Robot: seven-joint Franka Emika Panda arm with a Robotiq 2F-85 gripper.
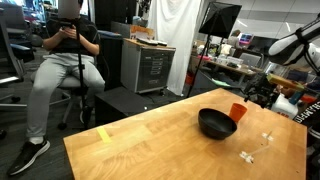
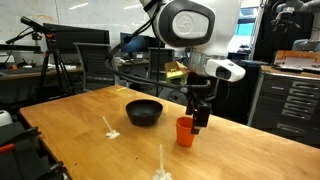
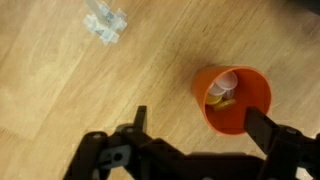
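Observation:
An orange cup (image 3: 232, 101) stands upright on the wooden table, with a few small yellow and whitish pieces (image 3: 222, 92) at its bottom. My gripper is open above the table, its two dark fingers apart, the right one overlapping the cup's near rim in the wrist view. In exterior view 2 the gripper (image 2: 190, 112) hangs close to the orange cup (image 2: 185, 132). Left of the cup sits a black bowl (image 2: 144, 111); its inside is empty. The same bowl (image 1: 217, 124) appears beside the cup (image 1: 238, 112) in exterior view 1.
Clear tape holds small whitish items (image 2: 111, 130) to the table, one (image 2: 161, 160) near the front. A yellow patch (image 1: 104, 135) lies at the table's far left in exterior view 1. Much of the wooden table (image 1: 160, 150) is bare. A person (image 1: 70, 60) sits beyond it.

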